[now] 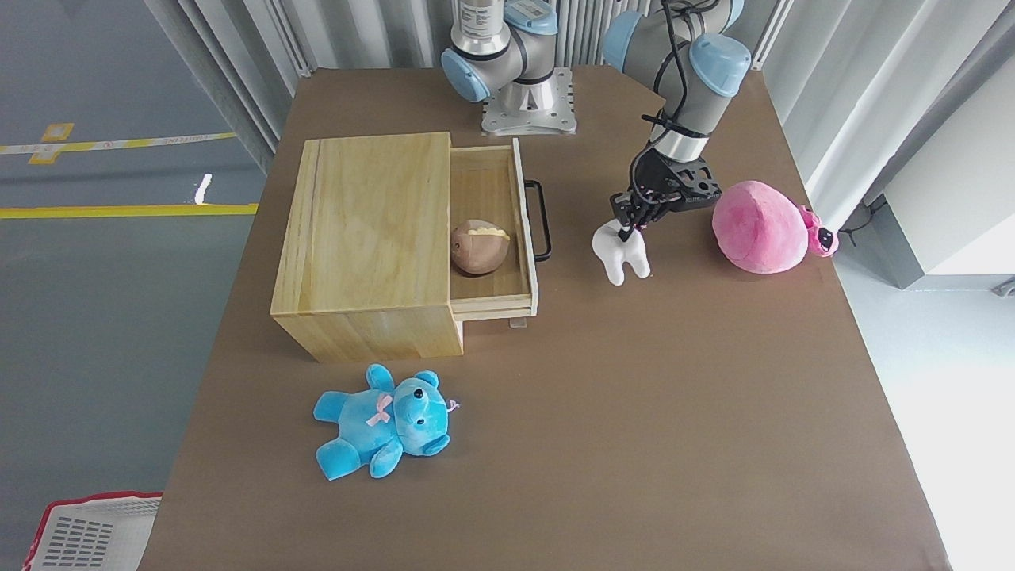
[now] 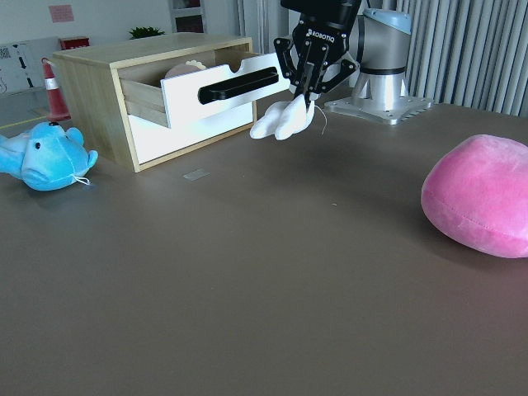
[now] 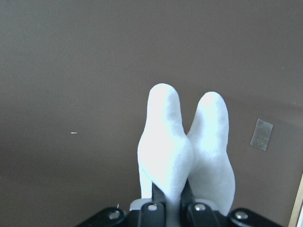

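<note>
My gripper (image 1: pixel 630 224) is shut on a white tooth-shaped plush (image 1: pixel 620 255), held just right of the open drawer's handle in the front view; in the left view the plush (image 2: pixel 285 120) hangs raised before the drawer front (image 2: pixel 180 105). In the wrist view the plush (image 3: pixel 164 146) fills the space at the fingers, partly covering them. Inside the drawer sits a round brown plush (image 1: pixel 478 249) with a cream strip.
The wooden cabinet (image 1: pixel 361 219) stands left of the gripper. A pink plush (image 1: pixel 761 228) lies to the right, a blue teddy bear (image 1: pixel 381 424) in front of the cabinet. The near and right-front table (image 1: pixel 666 447) is clear.
</note>
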